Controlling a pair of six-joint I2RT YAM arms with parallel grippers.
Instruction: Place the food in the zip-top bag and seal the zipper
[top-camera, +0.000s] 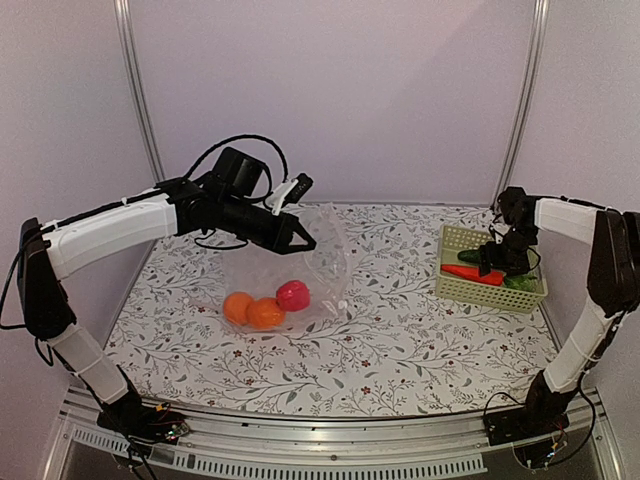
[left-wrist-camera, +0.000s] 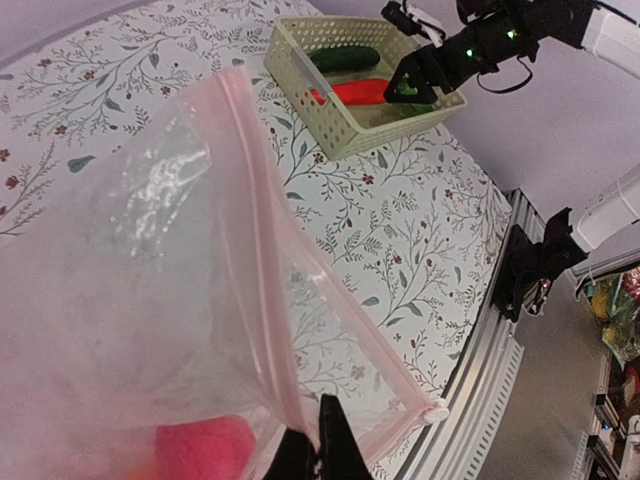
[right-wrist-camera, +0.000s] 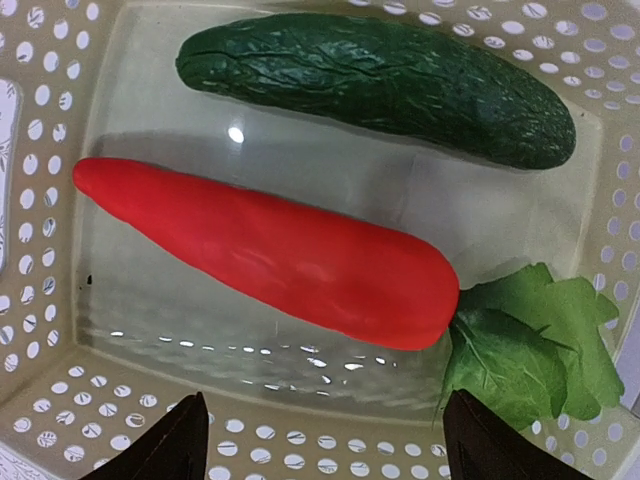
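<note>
The clear zip bag (left-wrist-camera: 110, 290) with a pinkish zipper edge stands propped up on the left of the table. Two orange fruits (top-camera: 265, 313) and a pinkish-red food item (top-camera: 292, 295) rest inside its bottom. At the bag's mouth my left gripper is shut, its fingertips pinching the pink edge. On the right, a basket (top-camera: 468, 291) holds a red carrot with a leafy green top and a dark green cucumber (right-wrist-camera: 380, 85). My right gripper is above the basket, open and empty, its fingers apart near the leafy green and the basket's near side.
Between bag and basket the patterned tabletop (top-camera: 395, 300) is clear. A metal rail (top-camera: 330, 425) runs along the front edge. The right wall (top-camera: 590, 110) stands close beside the basket.
</note>
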